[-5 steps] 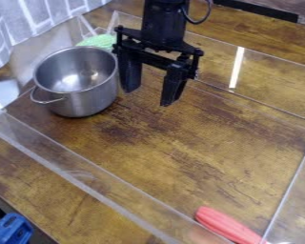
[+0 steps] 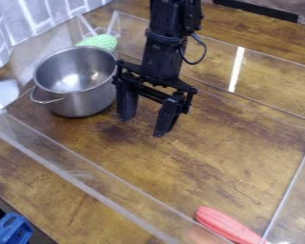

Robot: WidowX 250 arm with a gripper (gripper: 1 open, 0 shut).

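Note:
A black robot arm with its gripper (image 2: 148, 112) reaches down over the wooden table (image 2: 142, 181), just right of a steel pot (image 2: 69, 78). The gripper's two black finger parts are spread apart, with no object visible between them.
A green object (image 2: 99, 40) lies behind the pot. A red-pink object (image 2: 225, 224) lies at the front right and a blue object (image 2: 8, 229) at the front left corner. The middle and right of the table are otherwise clear.
The arm and gripper have moved down and toward the front of the table, slightly left. The pot and other objects look unchanged.

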